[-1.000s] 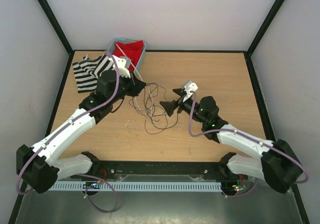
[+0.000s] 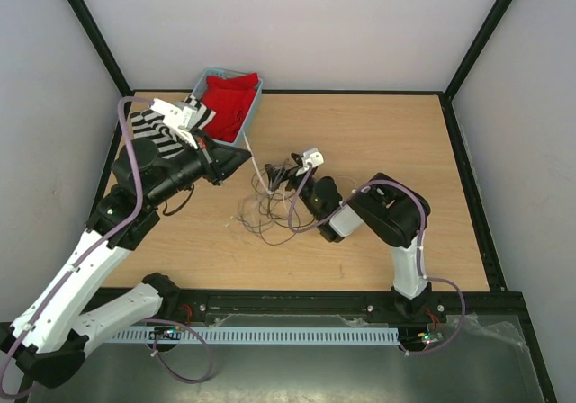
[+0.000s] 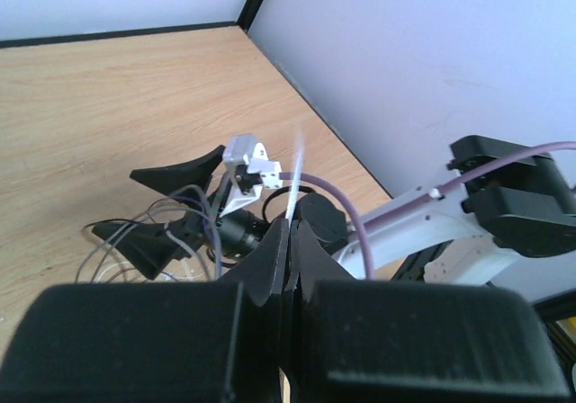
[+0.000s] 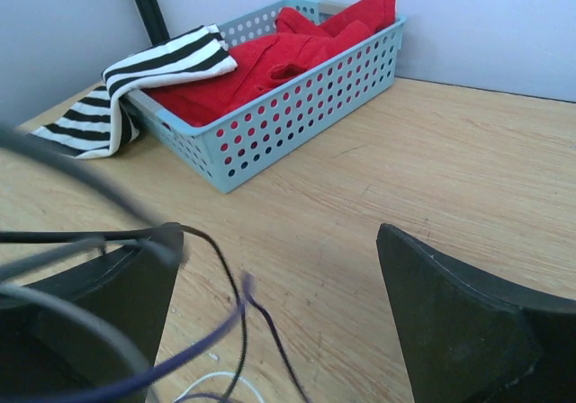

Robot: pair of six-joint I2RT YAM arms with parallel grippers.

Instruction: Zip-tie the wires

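Note:
A loose tangle of thin wires (image 2: 263,226) lies mid-table; in the right wrist view several wires (image 4: 209,342) cross in front of the left-hand finger. A thin white zip tie (image 2: 258,167) passes my left gripper's (image 2: 249,154) tip; the left wrist view shows the tie (image 3: 296,180) rising from the shut fingertips, its end blurred. Low at the tangle, my right gripper (image 2: 280,170) stands open, its fingers spread apart. Wires drape over its nearer finger (image 3: 148,248), while the space between the fingers shows mostly bare table. Where the tie meets the wires is unclear.
Behind the tangle stands a light blue basket (image 4: 297,106) holding red cloth (image 4: 261,66). A black-and-white striped cloth (image 4: 112,106) hangs over its left side. The table's right and back right (image 2: 396,129) are bare.
My right gripper has moved left into the tangle. My left gripper has drawn back slightly left, and the tie's upper part has moved right and down, off the red cloth.

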